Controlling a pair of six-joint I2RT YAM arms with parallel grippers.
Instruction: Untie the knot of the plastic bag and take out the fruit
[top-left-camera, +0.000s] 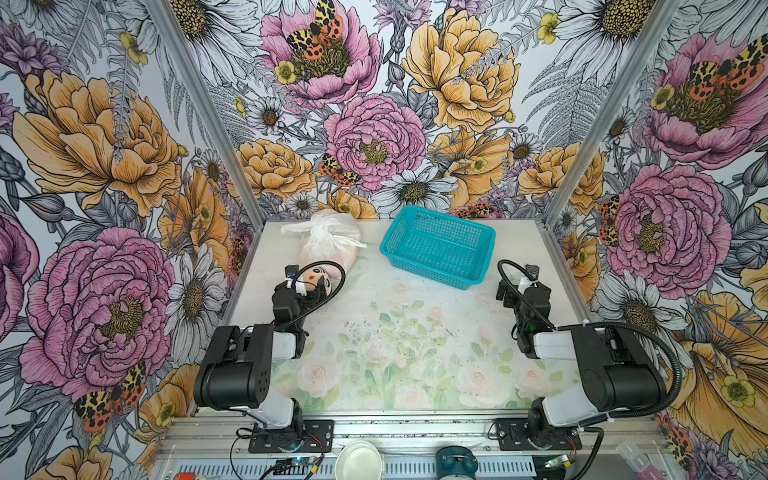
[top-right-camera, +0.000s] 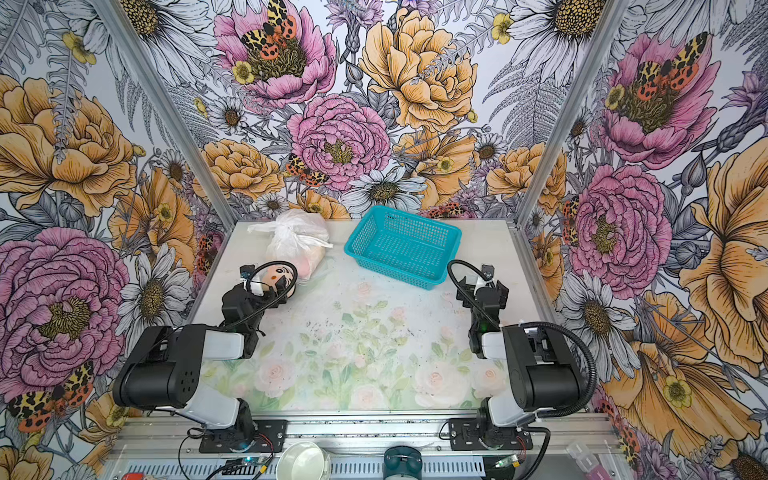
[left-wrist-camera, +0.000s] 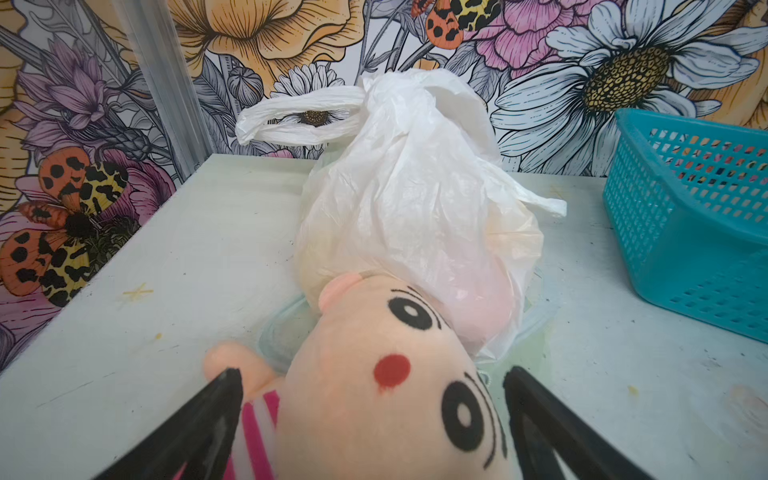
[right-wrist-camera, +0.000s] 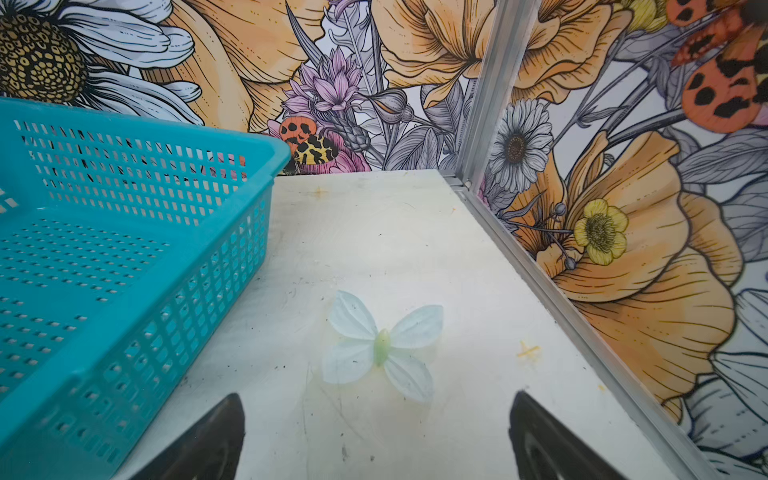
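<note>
A white plastic bag (left-wrist-camera: 416, 192), gathered and knotted at its top, stands at the table's back left; pinkish and yellowish contents show faintly through it. One loose end (left-wrist-camera: 304, 112) sticks out to the left of the knot. In the left wrist view my left gripper is open, its fingers spread to either side of a plush toy's head (left-wrist-camera: 352, 384), short of the bag. On the table's right side, my right gripper is open too, with a pale butterfly shape on the tabletop visible between its fingers.
The plush toy, with a pink-striped body, lies in front of the bag and hides its lower front. An empty teal basket (top-left-camera: 472, 274) stands at the back, right of the bag. The flower-printed table (top-left-camera: 408, 344) is clear in the middle and front.
</note>
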